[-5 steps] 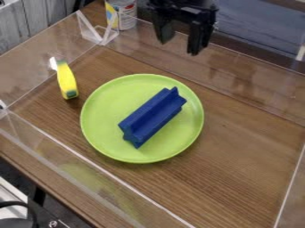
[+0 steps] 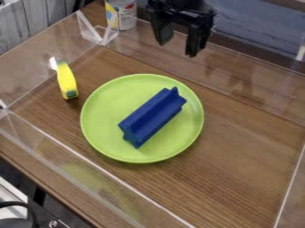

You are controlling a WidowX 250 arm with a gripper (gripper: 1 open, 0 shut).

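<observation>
A dark blue elongated block (image 2: 152, 117) lies diagonally on a green plate (image 2: 114, 141) in the middle of the wooden surface. A yellow object (image 2: 67, 82) with a pale tip lies left of the plate. My black gripper (image 2: 179, 32) hangs at the top centre, open, above the far part of the surface and apart from the plate and the block.
A printed can (image 2: 120, 12) stands at the top left, near a white object (image 2: 98, 31) that I cannot identify. The right side of the wooden surface is clear, bordered by walls.
My gripper has shifted very slightly at the top. The plate, block and yellow object are unchanged.
</observation>
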